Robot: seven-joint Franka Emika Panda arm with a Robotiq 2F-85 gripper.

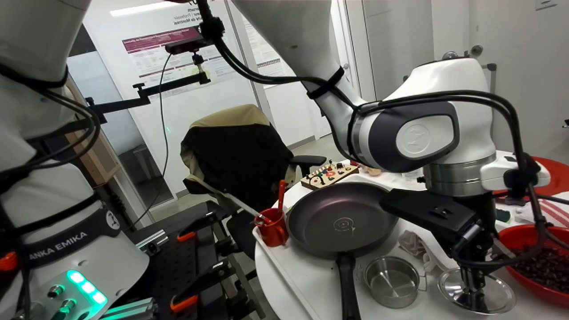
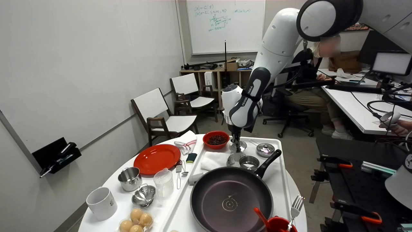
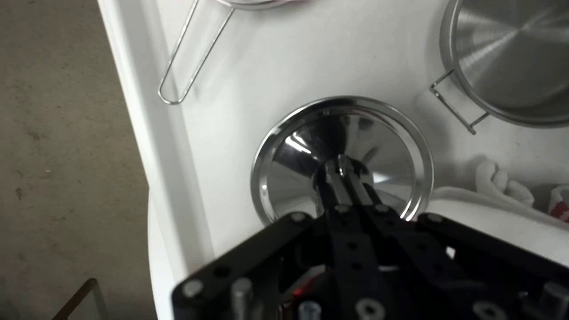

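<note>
A round, shiny metal lid (image 3: 392, 141) lies beneath my gripper in the wrist view. The fingers are shut at the lid's centre, with a small bright metal piece, seemingly its thin handle, between the tips. In exterior view 1 the lid (image 1: 500, 296) stays around the fingertips, and the gripper (image 1: 473, 285) points down. Whether the lid touches the tray or hangs just above it, I cannot tell. A small steel pot (image 1: 392, 282) with a wire handle stands open beside the lid.
A large frying pan (image 1: 330, 224) fills the tray's middle. A red bowl (image 2: 216, 140) of dark beans and a white cloth (image 2: 214, 160) are close to the gripper. A separate small wire-handled pan with its own shiny lid on it lies near the tray's edge (image 3: 154, 133).
</note>
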